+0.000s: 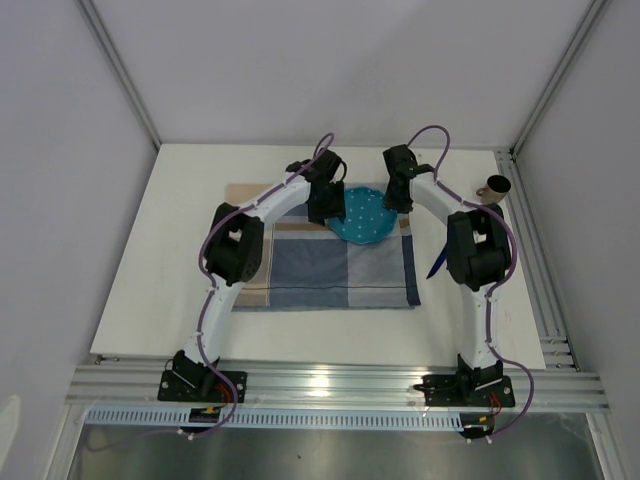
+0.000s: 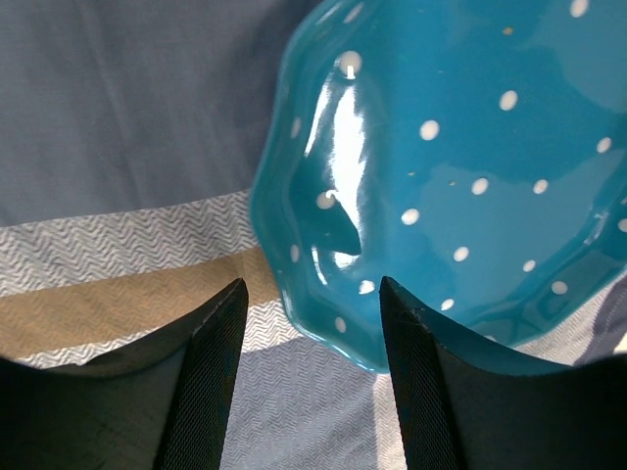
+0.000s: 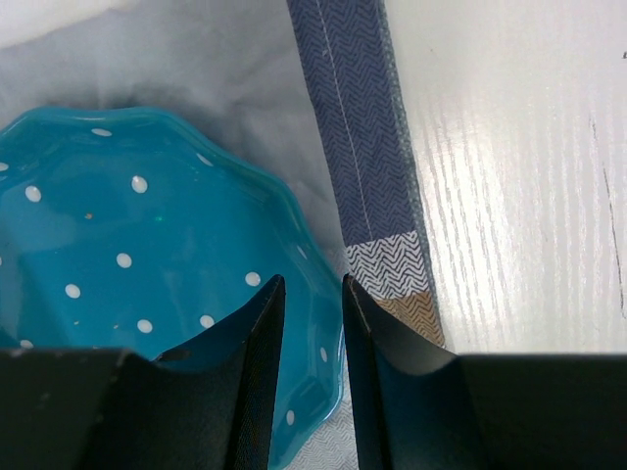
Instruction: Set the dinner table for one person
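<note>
A blue dotted plate [image 1: 360, 216] lies on the striped placemat [image 1: 320, 277], toward its back right. My left gripper is low over the plate's left edge, fingers apart, one on each side of the rim, with no clear grip. My right gripper is at the plate's right edge, its fingertips a little apart near the rim. Whether either touches the plate I cannot tell. A blue knife [image 1: 436, 261] lies right of the placemat, partly hidden by the right arm.
A beige mug [image 1: 493, 190] stands at the back right of the white table. The table's left side and front strip are clear.
</note>
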